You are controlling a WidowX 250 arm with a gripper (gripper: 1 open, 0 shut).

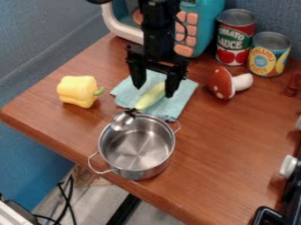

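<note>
My black gripper (pixel 154 83) hangs open above a folded light-blue cloth (pixel 175 99) on the wooden table. A pale yellow-green object (pixel 150 96) lies below it on the cloth, apart from the fingertips as far as I can tell, with a small silver round piece (pixel 123 120) at its lower-left end, by the rim of the steel pot (pixel 137 156). Whether the two pieces are one thing, I cannot tell.
A yellow pepper (pixel 77 88) sits left, a toy mushroom (pixel 226 82) right. Two cans (pixel 234 39) and a teal toy appliance (pixel 205 18) stand behind. Black items line the right edge. The table's front-left corner area is clear.
</note>
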